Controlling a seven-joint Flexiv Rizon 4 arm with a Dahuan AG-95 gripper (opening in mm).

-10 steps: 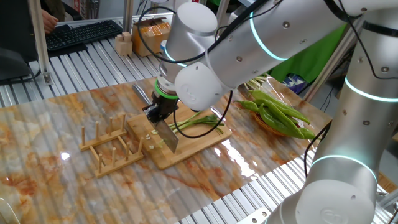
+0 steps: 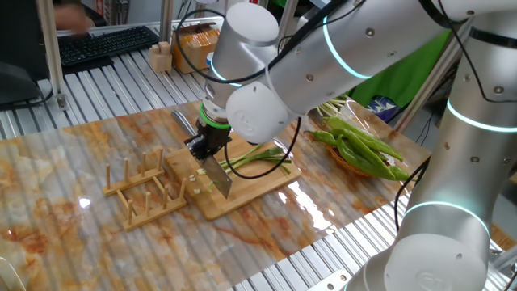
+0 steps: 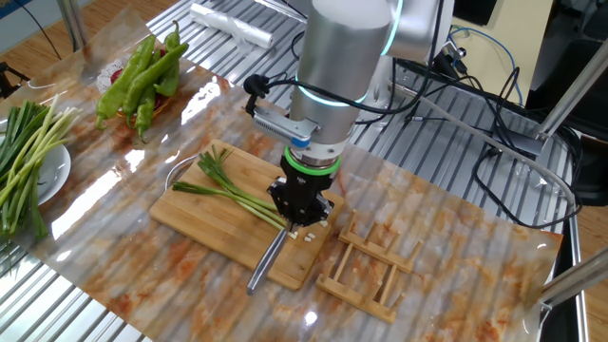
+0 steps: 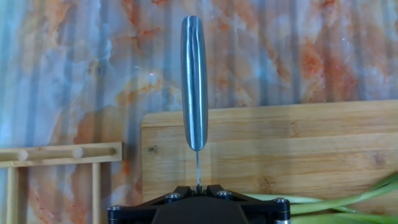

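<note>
My gripper (image 2: 207, 152) is shut on a knife, gripping it by the top of its broad blade (image 2: 217, 176). In the wrist view the grey metal knife handle (image 4: 194, 84) points away from the fingers, and the thin blade edge-on runs between them. Below is a wooden cutting board (image 3: 178, 211), with green onions (image 3: 224, 185) lying across it and small white cut pieces (image 3: 310, 237) beside the gripper. The blade hangs over the board near the cut ends; whether its edge touches the wood cannot be made out.
A wooden peg rack (image 2: 153, 212) stands close beside the board. Beyond the board's other end are green peppers (image 2: 359, 150) in a basket and a white plate (image 3: 55, 172) with more green onions. The marbled tabletop in front of the rack (image 2: 56, 234) is clear.
Arm, knife and onions show no clear movement over the last second. At the top left, a person's hand near the keyboard has shifted and is blurred now.
</note>
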